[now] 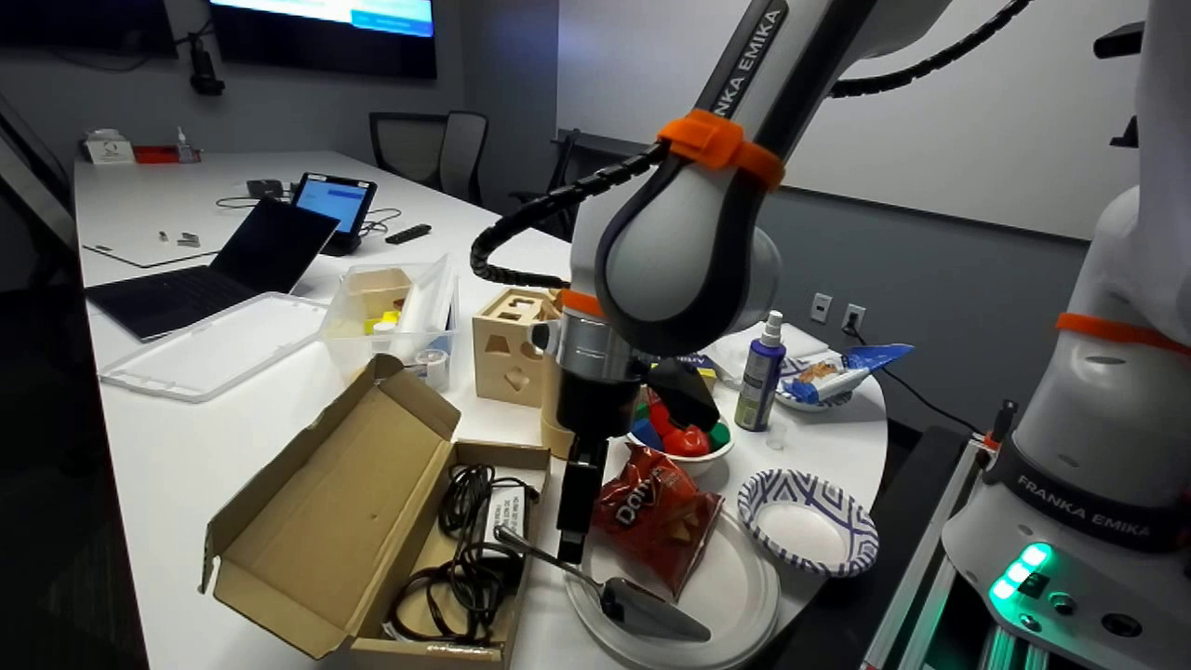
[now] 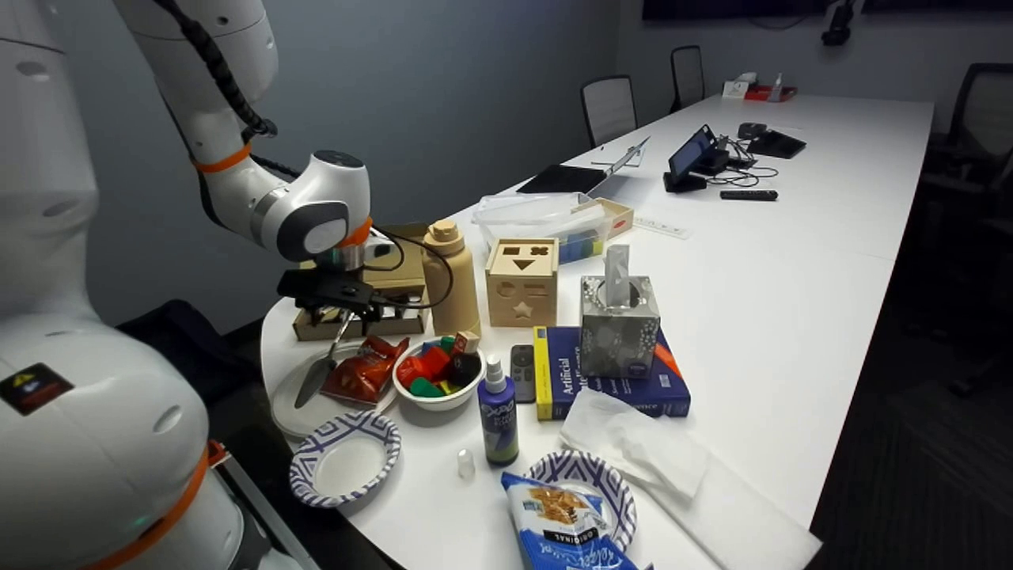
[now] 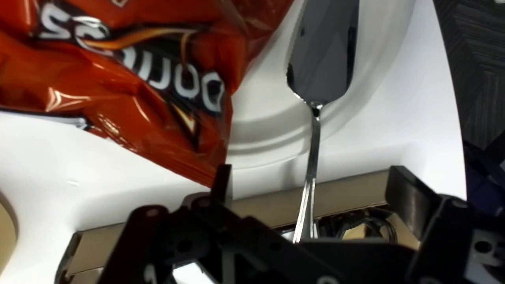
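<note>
A metal cake server (image 1: 653, 613) lies with its blade on the white plate (image 1: 750, 618) and its handle reaching over the edge of the open cardboard box (image 1: 315, 521). My gripper (image 1: 571, 547) is low, just above that handle. In the wrist view the gripper stands open, one finger on either side of the server's handle (image 3: 311, 175), which runs between them; whether they touch it does not show. A red Doritos bag (image 3: 156, 80) rests partly on the plate, close beside one finger.
Black cables and an adapter (image 1: 504, 512) fill the box. A tan bottle (image 2: 453, 285), a bowl of coloured blocks (image 2: 438, 402), a wooden shape cube (image 2: 522, 285) and a purple spray bottle (image 2: 498, 418) stand nearby. An empty patterned bowl (image 2: 344, 465) sits near the table's edge.
</note>
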